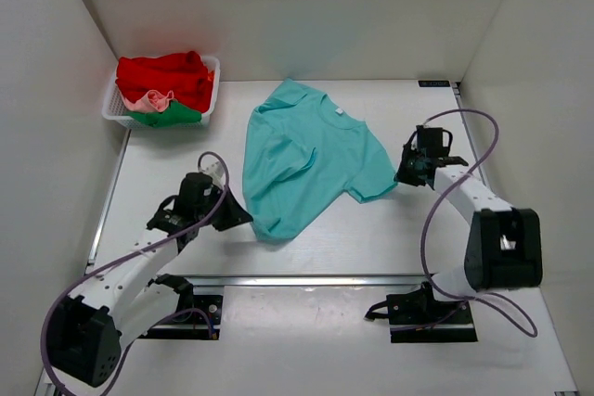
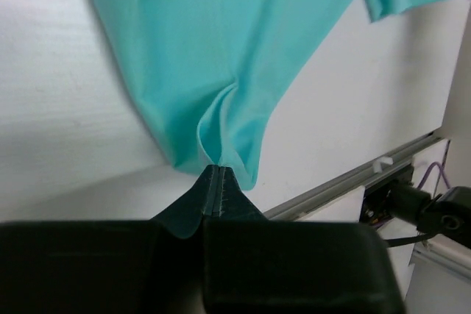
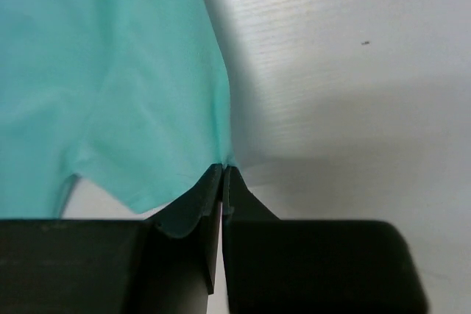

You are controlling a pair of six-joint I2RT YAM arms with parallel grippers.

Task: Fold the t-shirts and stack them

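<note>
A turquoise t-shirt [image 1: 306, 155] is spread on the white table, its sleeve toward the right. My left gripper [image 1: 247, 218] is shut on the shirt's near bottom corner, which bunches upward at the fingertips [image 2: 210, 189] in the left wrist view. My right gripper [image 1: 399, 178] is shut on the outer edge of the right sleeve, pinched at the tips in the right wrist view, where the sleeve [image 3: 154, 101] shows close up.
A white basket [image 1: 210, 71] at the back left holds red, pink and green garments. The table [image 1: 343, 238] is bare in front of the shirt and to its right. Walls enclose the back and sides.
</note>
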